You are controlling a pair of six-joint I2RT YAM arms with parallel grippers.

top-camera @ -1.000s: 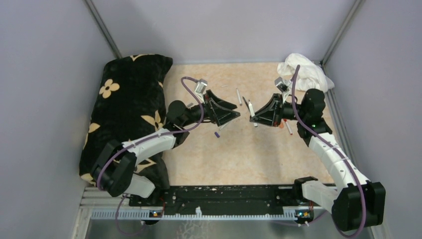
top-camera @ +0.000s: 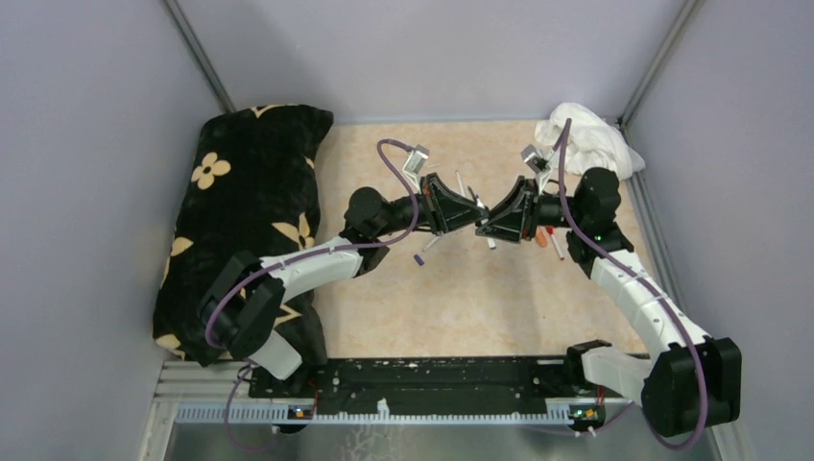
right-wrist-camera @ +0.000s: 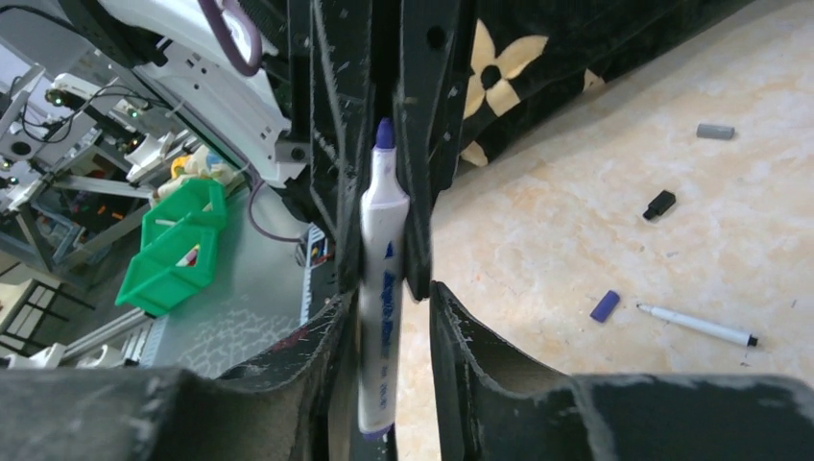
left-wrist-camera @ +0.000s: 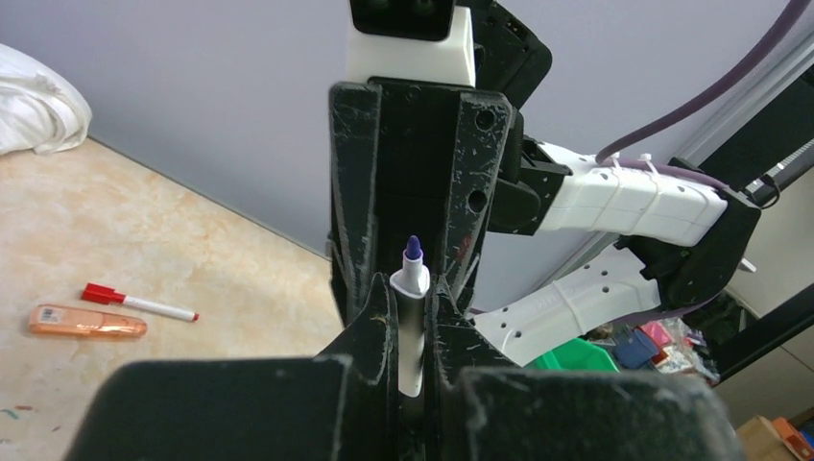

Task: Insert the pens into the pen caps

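Observation:
A white marker (right-wrist-camera: 382, 288) with a blue tip stands upright where my two grippers meet at the middle of the top view. My left gripper (top-camera: 470, 207) is shut on it. My right gripper (top-camera: 490, 217) is around the same marker; whether its fingers press on it is unclear. On the table lie a blue cap (right-wrist-camera: 605, 305), a black cap (right-wrist-camera: 659, 205), a grey cap (right-wrist-camera: 715, 131), a white pen (right-wrist-camera: 698, 324) with a black end, a red-capped marker (left-wrist-camera: 154, 305) and an orange object (left-wrist-camera: 87, 320).
A patterned black cushion (top-camera: 230, 211) fills the table's left side, and a white cloth (top-camera: 586, 144) lies at the back right. The front of the tabletop (top-camera: 470, 317) is clear.
My left gripper has moved right to the marker and closed on it, meeting my right gripper, which has shifted slightly left and up in the top view.

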